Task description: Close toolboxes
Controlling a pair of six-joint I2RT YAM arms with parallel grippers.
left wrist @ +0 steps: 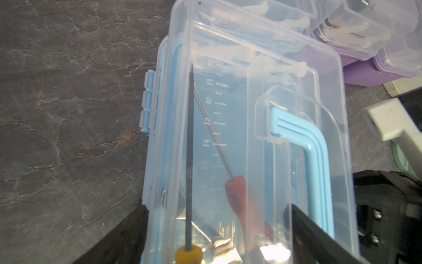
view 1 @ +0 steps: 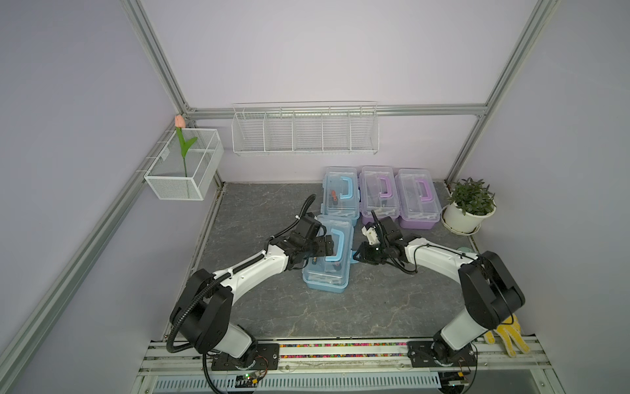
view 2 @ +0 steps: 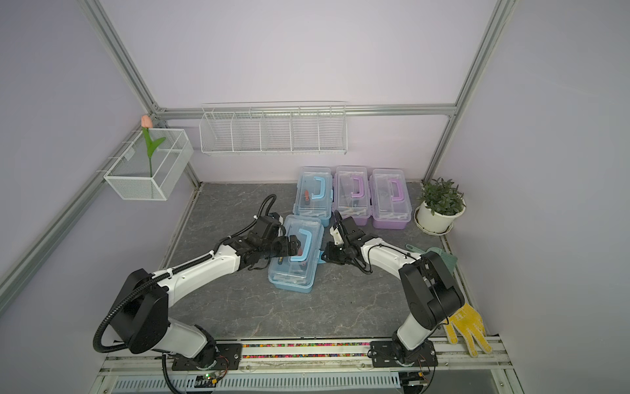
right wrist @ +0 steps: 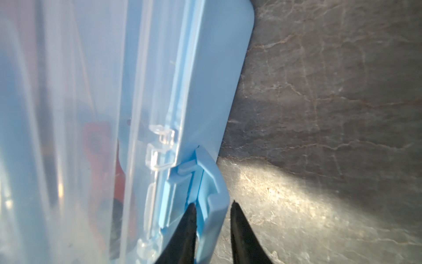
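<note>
A blue toolbox [view 1: 326, 275] with a clear lid stands in the middle of the table, its lid lowered over screwdrivers and other tools. Its blue latch [right wrist: 213, 189] sticks outward from the right side, unfastened. The fingers of my right gripper straddle this latch with some gap between them. Over the lid, my left gripper has its fingers spread wide, one at each side of the view. The blue handle [left wrist: 316, 154] lies folded flat on the lid. Whether the left fingertips touch the lid cannot be made out.
Behind stand another blue toolbox [view 1: 340, 190] and two purple toolboxes [view 1: 378, 190], lids down. A potted plant [view 1: 469, 207] is at the right edge, a yellow glove [view 2: 469, 328] at the front right. The table's left and front areas are otherwise clear.
</note>
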